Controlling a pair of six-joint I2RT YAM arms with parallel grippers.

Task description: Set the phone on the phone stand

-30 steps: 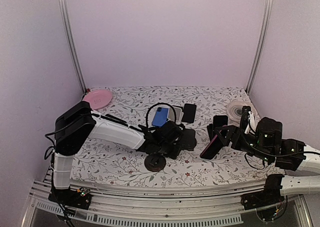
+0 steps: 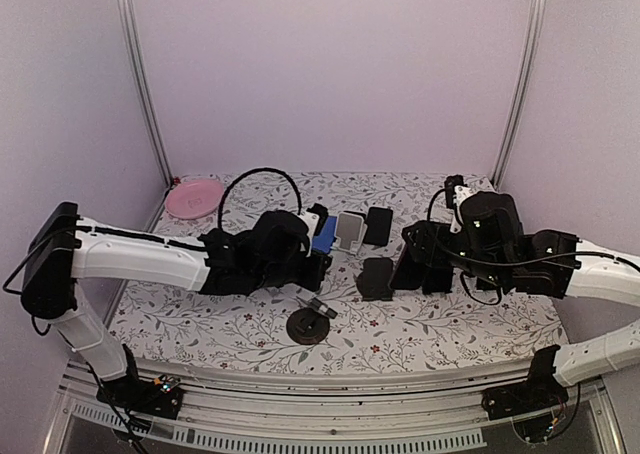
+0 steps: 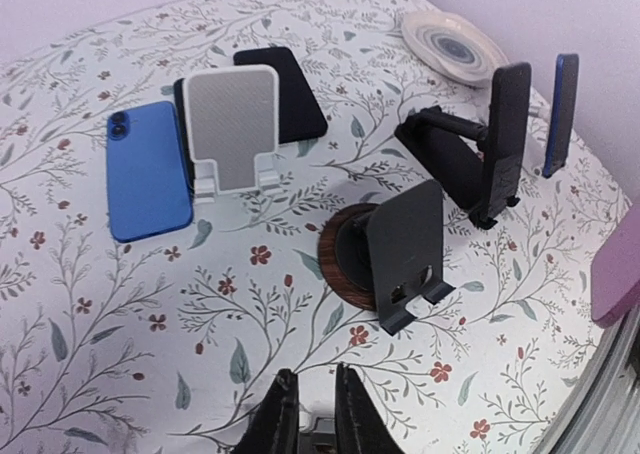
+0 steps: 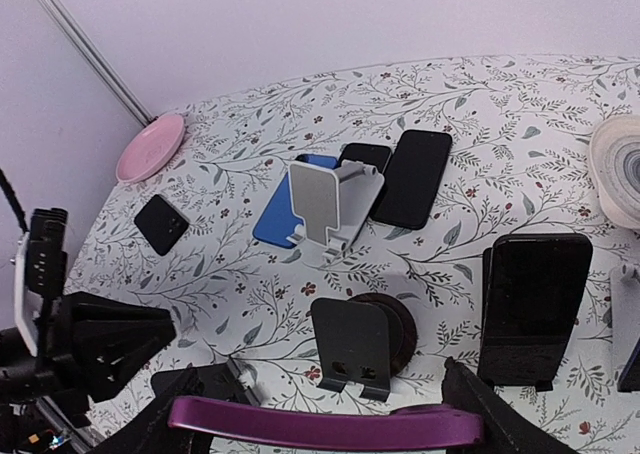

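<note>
My right gripper is shut on a dark phone (image 2: 408,274); the phone's purple edge (image 4: 325,424) crosses the bottom of the right wrist view. In the left wrist view its pink back is cut off at the right edge. Just left of that phone, in the top view, an empty black phone stand (image 2: 375,277) stands on its round brown base, its plate tilted back and its lower lips showing in both wrist views. My left gripper is slightly open above the table, with nothing held between its fingers.
Behind are a white stand (image 3: 235,124), a blue phone (image 3: 148,169) and dark phones. Right of the black stand, a black phone (image 4: 535,304) rests on another stand. Another round-based stand (image 2: 308,326) is near the front. A pink plate (image 2: 195,198) lies back left.
My left gripper has drawn back to the left and up, uncovering the black stand. The right gripper has moved slightly left and up with the phone, bringing it close to that stand.
</note>
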